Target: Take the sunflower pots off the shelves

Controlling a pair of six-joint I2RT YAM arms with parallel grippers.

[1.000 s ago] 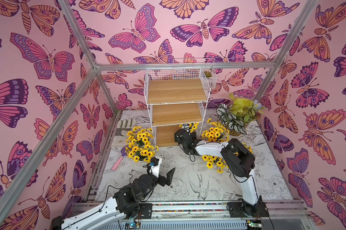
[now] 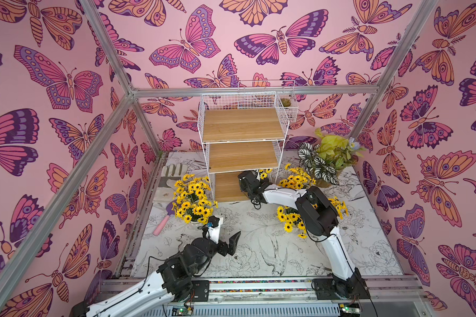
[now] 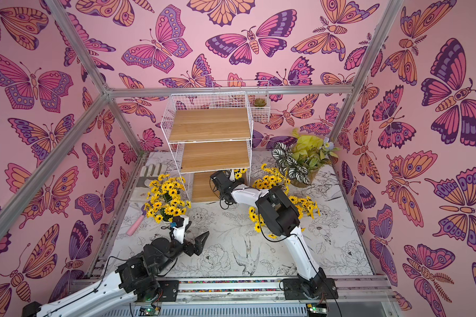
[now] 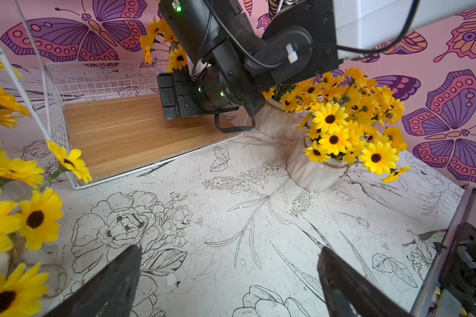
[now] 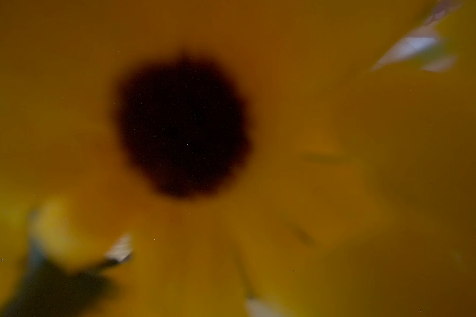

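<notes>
A sunflower pot (image 2: 264, 174) at the back right of the bottom shelf (image 2: 227, 187) is largely hidden by my right gripper (image 2: 248, 182), which reaches into that level; its wrist view is filled by a blurred flower, fingers hidden. Other sunflower pots stand on the table: one (image 2: 194, 198) left of the shelves, others (image 4: 314, 166) to their right. The upper (image 2: 242, 124) and middle (image 2: 242, 155) shelves are bare. My left gripper is open over the table front, empty, beside the left pot.
A leafy plant (image 2: 327, 158) stands back right, a pink-handled tool (image 2: 161, 225) and gloves (image 2: 170, 174) at left. The front middle table is clear.
My right arm has shifted left and slightly up toward the back of the bottom shelf; its elbow has moved left. The left arm looks still.
</notes>
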